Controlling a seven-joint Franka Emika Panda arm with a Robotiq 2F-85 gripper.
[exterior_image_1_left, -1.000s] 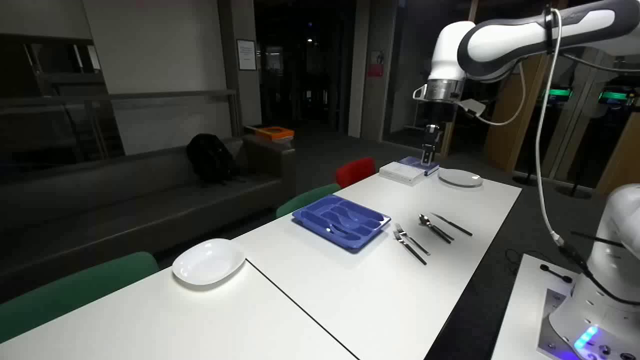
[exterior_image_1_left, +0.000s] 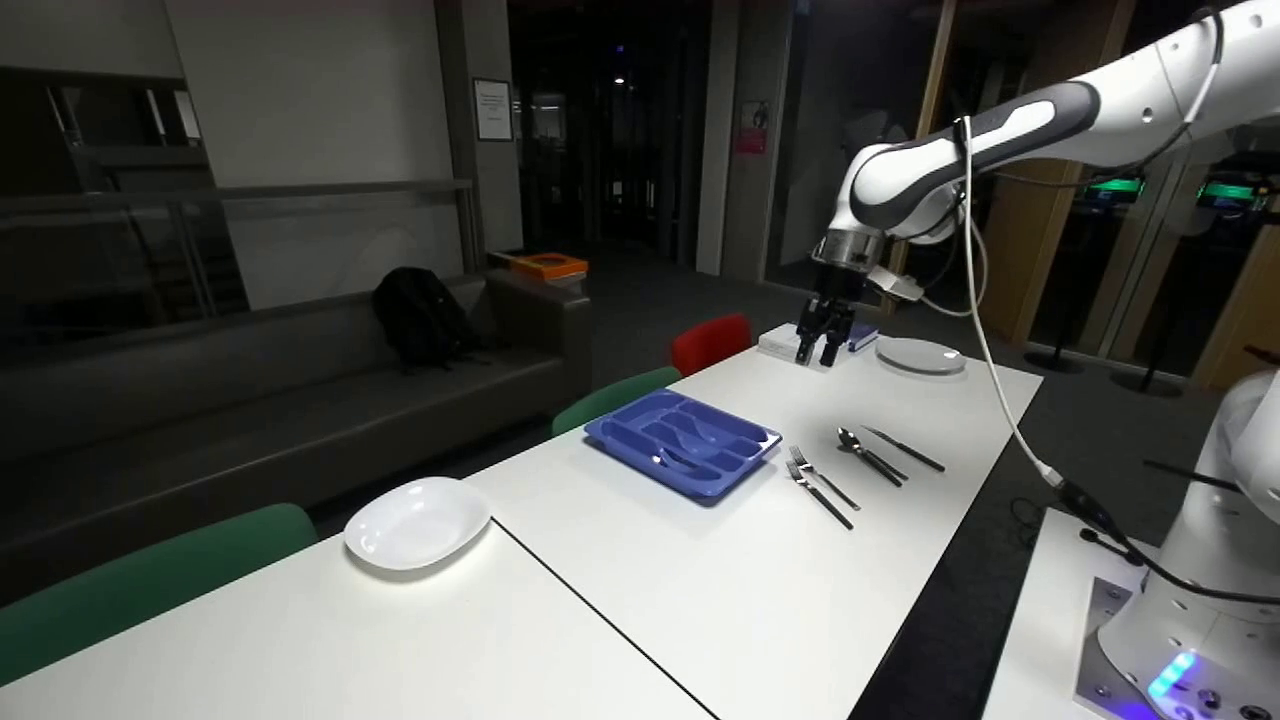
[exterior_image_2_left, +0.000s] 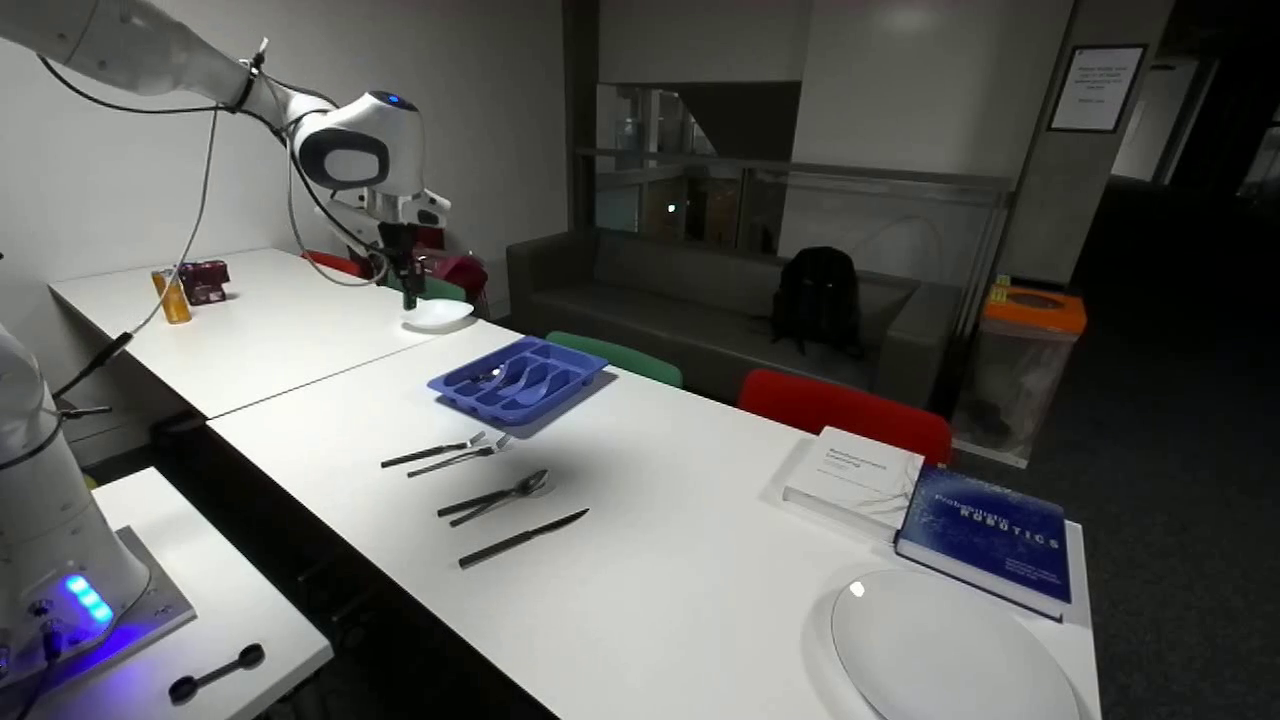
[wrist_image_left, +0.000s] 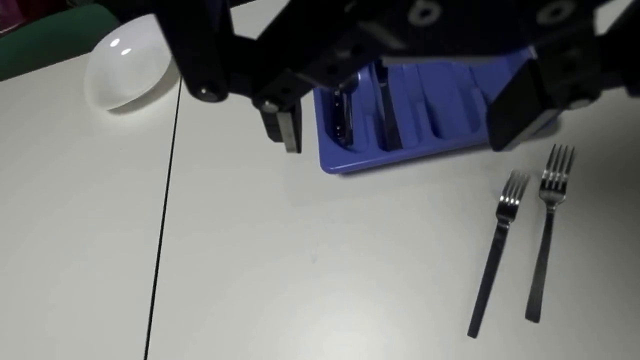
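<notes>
My gripper (exterior_image_1_left: 817, 355) hangs in the air over the table, its two fingers apart with nothing between them. In the wrist view a blue cutlery tray (wrist_image_left: 360, 161) shows partly behind the fingers (wrist_image_left: 290, 129), with some dark-handled cutlery in its left compartments. Two forks (wrist_image_left: 501, 225) lie side by side on the bare table, to the right of and below the tray. In exterior view 2, spoons (exterior_image_2_left: 528, 484) lie close together near the forks, and a knife (exterior_image_2_left: 524, 539) rests apart from them. A white bowl (wrist_image_left: 129, 66) sits at the wrist view's upper left.
Two books, one white (exterior_image_2_left: 854, 474) and one blue (exterior_image_2_left: 986, 534), lie at one table end by a pale plate (exterior_image_2_left: 948, 654). An orange bottle (exterior_image_2_left: 173, 298) and a dark red item (exterior_image_2_left: 204, 282) stand at the other. Bare tabletop separates most things.
In exterior view 1 my gripper has shifted left and a little lower, and turned so both fingers now show. The arm has swung with it. Tray, cutlery, bowl, plate and books have not moved.
</notes>
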